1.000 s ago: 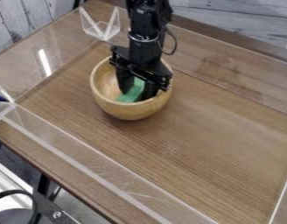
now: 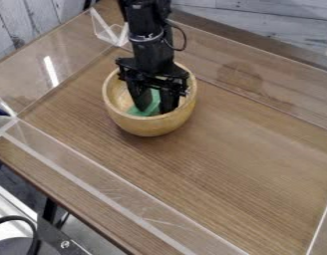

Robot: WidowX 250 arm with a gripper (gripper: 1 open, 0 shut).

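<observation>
My black gripper [image 2: 151, 88] is down inside a round wooden bowl [image 2: 151, 125] in the upper middle of the camera view, its fingers apart. A green object [image 2: 143, 101] lies in the bowl beneath and between the black finger parts, partly hidden by them. Whether the fingers touch it I cannot tell.
The wooden table [image 2: 219, 189] is bare to the right and in front of the bowl. A black curved shape shows beyond the table edge at the lower left. Clear strips run along the left side of the table.
The gripper has turned and shifted slightly over the bowl, now showing more of the green object's left part. The bowl stands in nearly the same place.
</observation>
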